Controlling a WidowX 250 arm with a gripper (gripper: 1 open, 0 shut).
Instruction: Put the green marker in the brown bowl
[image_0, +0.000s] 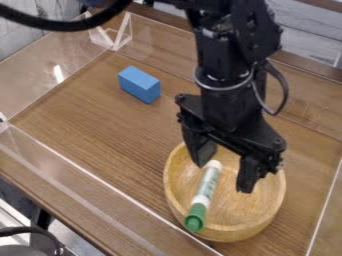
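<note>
The green marker (205, 198), white-barrelled with a green cap toward the camera, lies inside the brown bowl (254, 222), along its left side. My black gripper (225, 170) hangs over the far part of the bowl, its two fingers spread well apart. One finger (201, 150) is close above the marker's far end; the other is to the right. Nothing is held between them. Whether the near finger touches the marker, I cannot tell.
A blue block (139, 84) sits on the wooden table (94, 125) at the back left. Bare tabletop lies left of the bowl. Black cables curve at the lower left, and a clear plastic stand (112, 32) is at the back left.
</note>
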